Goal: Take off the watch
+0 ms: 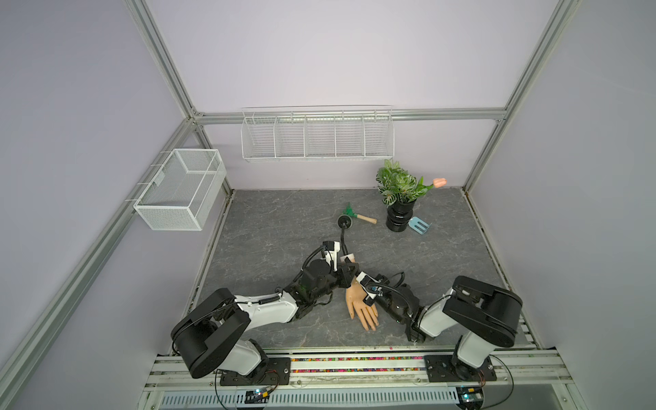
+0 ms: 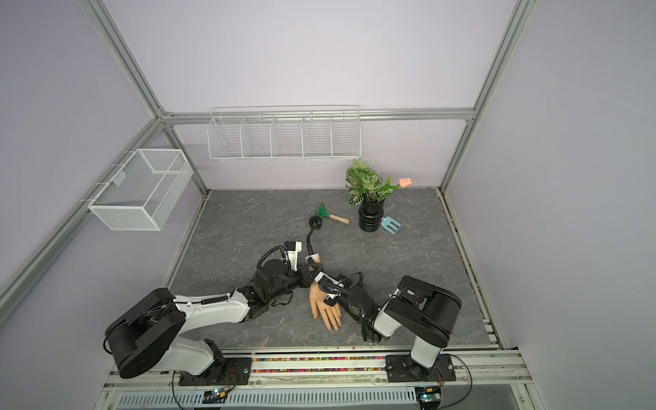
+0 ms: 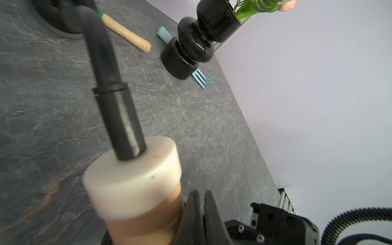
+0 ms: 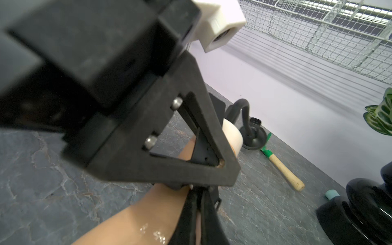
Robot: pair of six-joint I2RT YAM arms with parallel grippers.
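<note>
An artificial hand (image 1: 359, 307) lies on the table, fingers toward the front, its pale-capped wrist (image 3: 134, 183) on a black bent stand (image 3: 116, 110). The watch is almost wholly hidden at the wrist; only a small dark bit (image 4: 217, 201) that looks like its strap shows under the left gripper's frame. My left gripper reaches the wrist from the left, shut, apparently on the watch; what lies between its fingers is hard to see. From the right, my right gripper is shut against the wrist, with nothing visible between its fingers. Both grippers nearly touch.
A green tool with a wooden handle (image 1: 367, 218) lies near the stand's round base (image 1: 345, 221). Behind to the right are a black vase (image 1: 397, 217) with plants and a light-blue fork (image 1: 419, 224). Table space at left and right is open.
</note>
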